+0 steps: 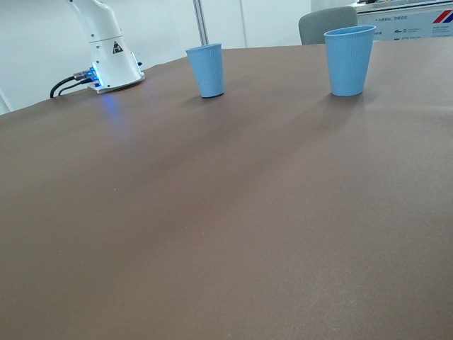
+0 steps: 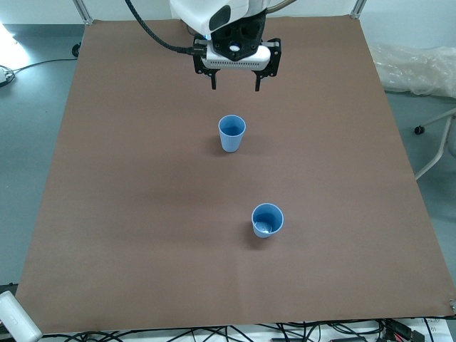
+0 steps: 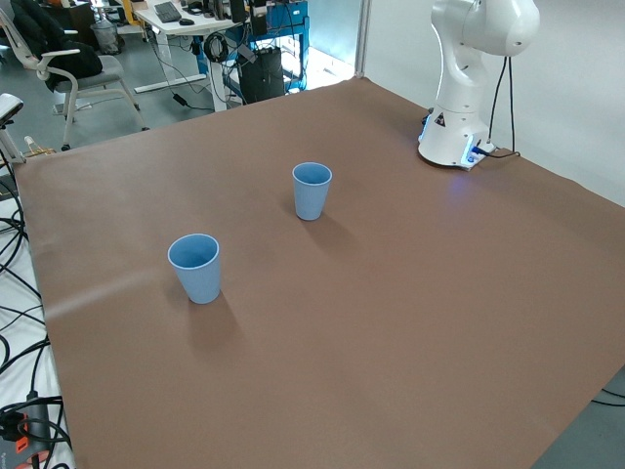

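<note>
My gripper [image 2: 236, 82] hangs over the table's far end in the left view, its two black fingers spread apart with nothing between them. Below it stands an upright light-blue cup [image 2: 231, 134], and a second one [image 2: 268, 221] stands nearer the viewer, slightly to the right. Both cups also show in the right view, the farther-right cup [image 3: 312, 191] and the nearer cup [image 3: 195, 269], and in the top view, the smaller-looking cup [image 1: 205, 71] and the larger-looking cup [image 1: 348, 62].
The brown tabletop [image 2: 142, 178] is otherwise bare around both cups. The white arm base [image 3: 454, 137] stands at the table's edge in the right view. Cables [image 2: 342, 329] run along the near edge.
</note>
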